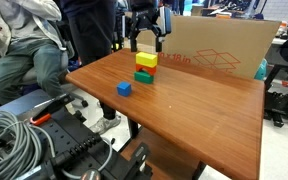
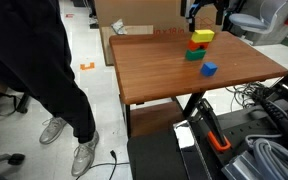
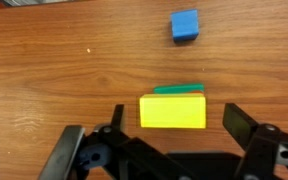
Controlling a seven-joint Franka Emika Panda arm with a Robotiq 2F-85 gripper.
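A yellow block (image 1: pixel 145 60) tops a stack, resting on a red block (image 2: pixel 196 45), which sits on a green block (image 1: pixel 144 77). From above, the wrist view shows the yellow block (image 3: pixel 173 111) with the green block's edge (image 3: pixel 179 88) peeking out behind it; the red one is hidden there. Apart from the stack, a blue block (image 1: pixel 124 89) lies alone on the table. My gripper (image 1: pixel 146 43) is open over the stack, its fingers (image 3: pixel 118 118) spread wide on either side of the yellow block, and nothing is held.
The brown wooden table (image 1: pixel 214 105) is bare over its right side. A large cardboard box (image 1: pixel 209 42) stands behind it. Off the table's near side are cables (image 1: pixel 14 150) and dark equipment. A seated person (image 1: pixel 29 45) is at the left.
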